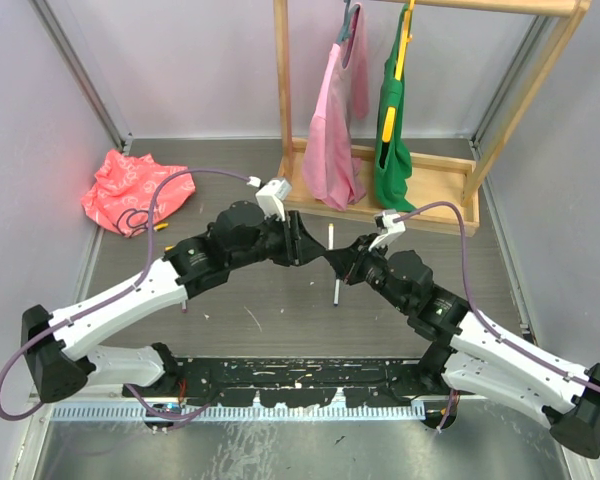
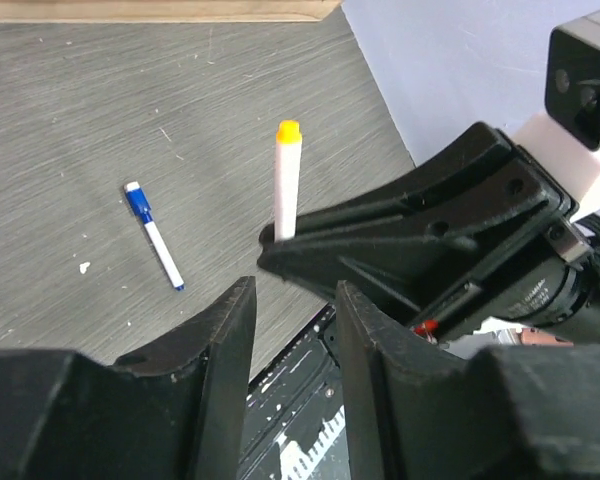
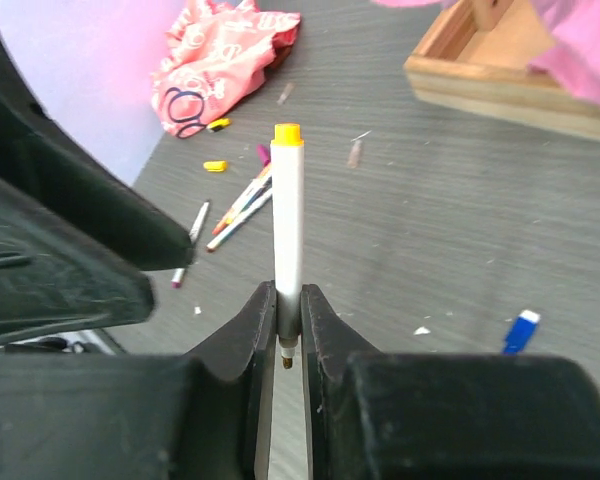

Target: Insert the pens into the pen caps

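A white pen with a yellow end stands upright in my right gripper, which is shut on it; the left wrist view shows it too [image 2: 287,175]. My left gripper is part open beside the right one, with nothing seen between its fingertips, and the pen stands just beyond them. A pen with a blue cap [image 2: 155,235] lies on the table. Several more pens [image 3: 242,208] and a small yellow cap [image 3: 215,166] lie toward the left of the table in the right wrist view.
A pink cloth bag [image 1: 138,190] with scissors [image 1: 135,220] lies at the back left. A wooden rack [image 1: 435,185] with pink and green garments stands at the back. The middle of the table [image 1: 240,310] is mostly clear.
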